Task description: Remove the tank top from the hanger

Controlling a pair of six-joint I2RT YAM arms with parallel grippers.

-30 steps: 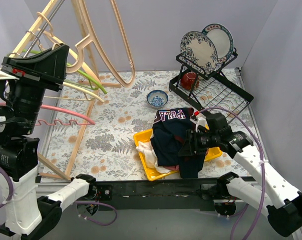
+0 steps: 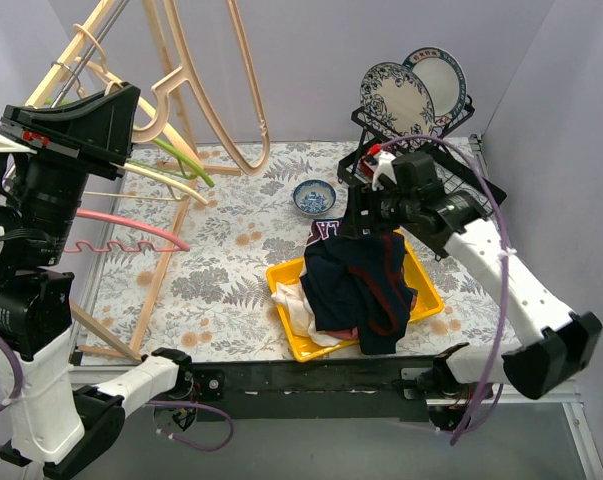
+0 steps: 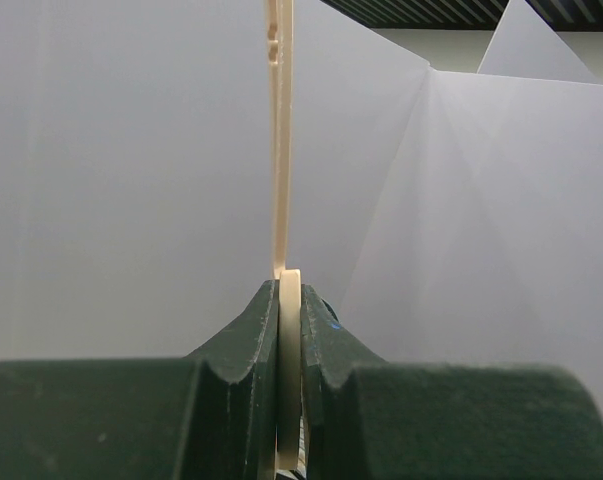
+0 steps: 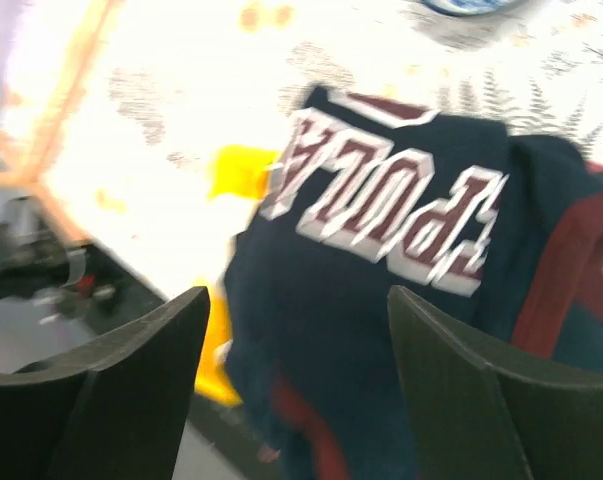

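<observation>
The beige hanger (image 2: 189, 70) is bare, held up at the upper left by my left gripper (image 2: 121, 125). In the left wrist view, its pale plastic (image 3: 290, 370) is pinched between the left fingers. The navy tank top (image 2: 356, 285) with red trim lies heaped over the yellow basket (image 2: 429, 290). White lettering (image 4: 391, 200) on it faces up in the right wrist view. My right gripper is open above the tank top, with no cloth visibly pinched between its fingers.
A blue bowl (image 2: 314, 197) sits behind the basket. Further back on the right stands a black dish rack (image 2: 461, 170) with plates (image 2: 398, 100). The wooden rack (image 2: 161, 290) on the left carries several coloured hangers. Patterned tabletop (image 2: 221, 270) lies free between it and the basket.
My right gripper has moved back and to the left over the tank top, now covering much of its lettering in the top view. The left arm and beige hanger have stayed put.
</observation>
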